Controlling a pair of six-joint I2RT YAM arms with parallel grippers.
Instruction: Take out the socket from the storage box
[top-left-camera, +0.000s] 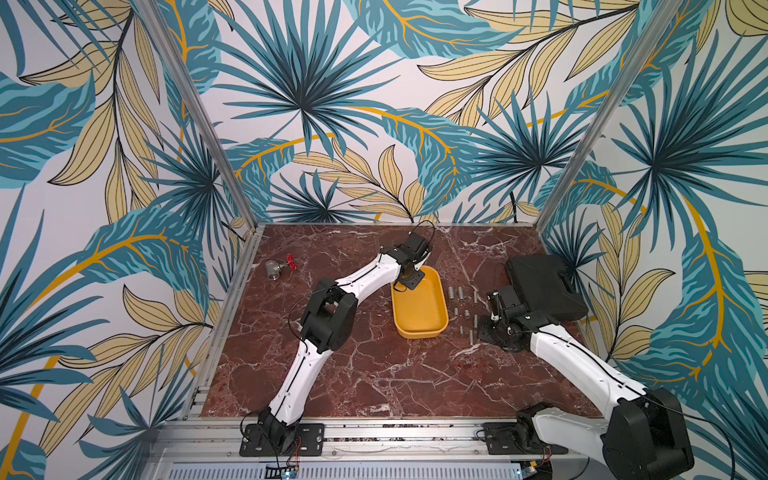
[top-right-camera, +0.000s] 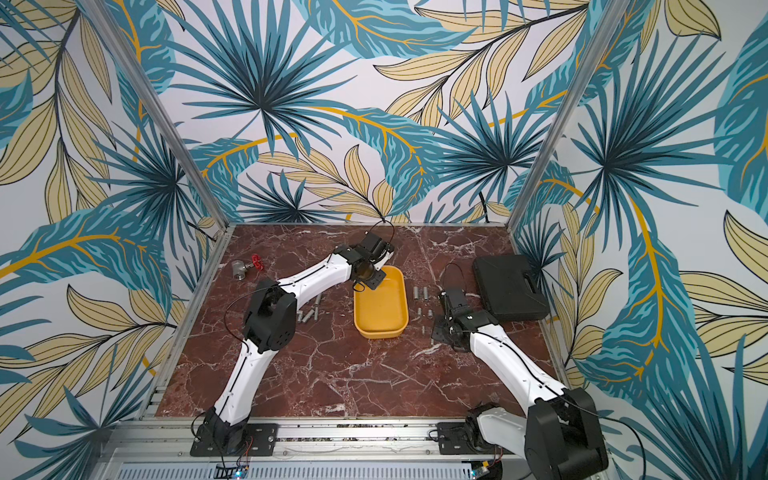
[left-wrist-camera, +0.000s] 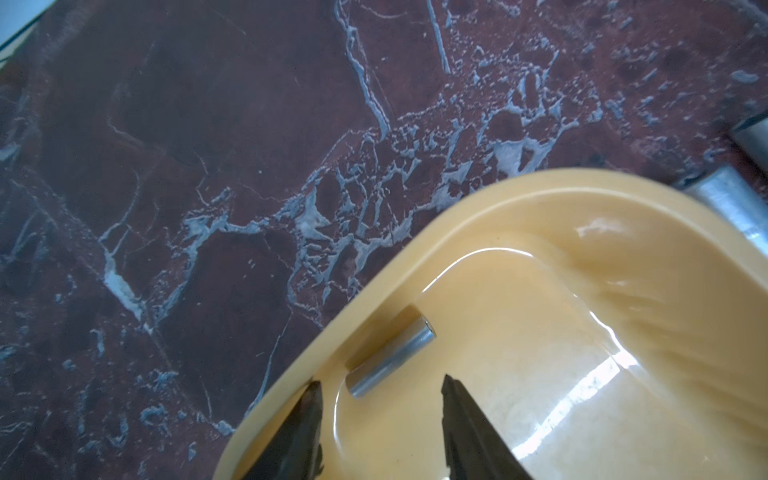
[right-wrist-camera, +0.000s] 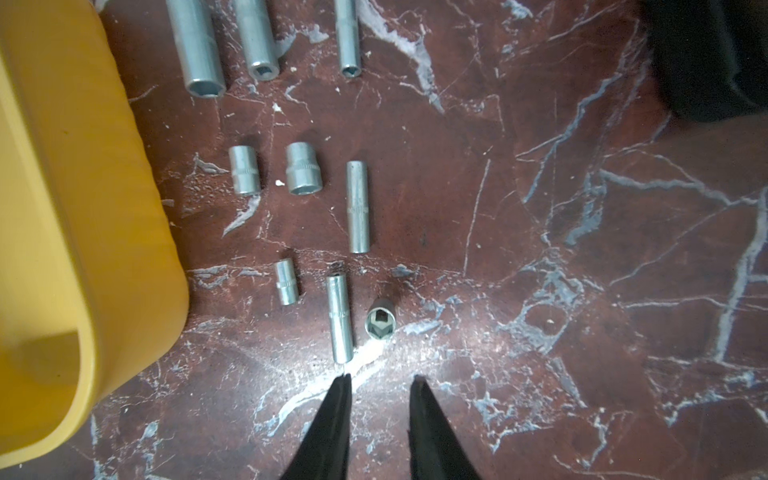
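Note:
The yellow storage box (top-left-camera: 418, 316) lies mid-table. In the left wrist view a single silver socket (left-wrist-camera: 389, 357) rests inside along its rim, at a rounded end. My left gripper is open over that end, the socket just beyond its fingertips, nothing held. In the right wrist view my right gripper stands part open over the table, right of the box, with nothing between its fingers; several loose sockets (right-wrist-camera: 340, 316) lie in front of it.
A black case (top-right-camera: 509, 284) sits at the back right. A motor-like metal part (top-left-camera: 273, 269) and red item (top-left-camera: 291, 262) lie at the left. More sockets (top-right-camera: 310, 312) lie left of the box.

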